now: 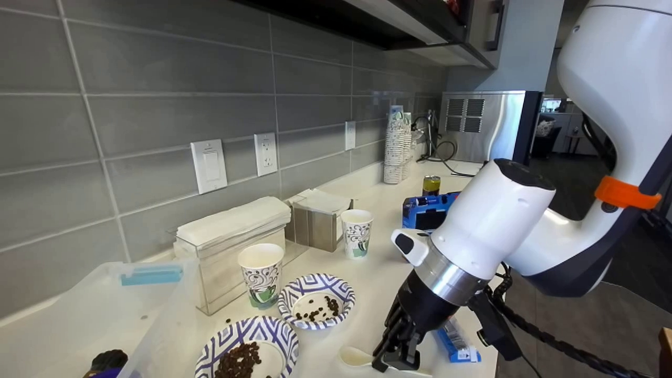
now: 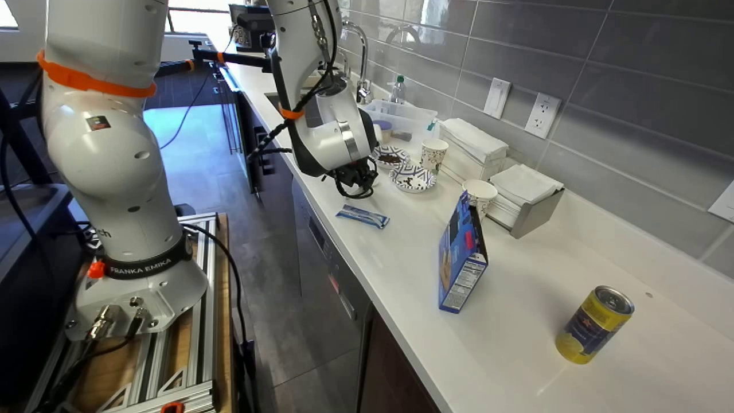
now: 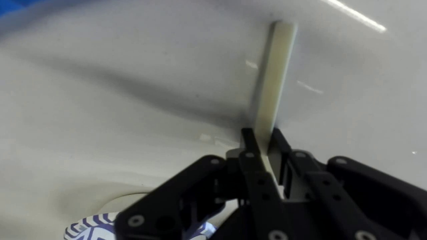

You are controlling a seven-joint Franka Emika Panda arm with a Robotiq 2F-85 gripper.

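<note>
A cream-coloured spoon [image 1: 354,357] lies low over the white counter near its front edge, its bowl pointing left in exterior view 1. My gripper [image 1: 395,364] is shut on its handle. In the wrist view the handle [image 3: 276,76] runs up from between the fingertips of the gripper. Whether the spoon is lifted or still touching the counter, I cannot tell. Left of the gripper stand two blue-patterned paper bowls: the nearer bowl [image 1: 279,333] has a pile of coffee beans [image 1: 238,361], the farther bowl [image 1: 337,284] only scattered beans.
Two paper cups [image 1: 261,271] and napkin holders [image 1: 315,223] line the wall. A clear bin [image 1: 167,315] is at the left. A blue wrapped bar [image 2: 363,216], a blue box [image 2: 462,254] and a yellow can [image 2: 595,323] stand farther along. Open counter surrounds the can.
</note>
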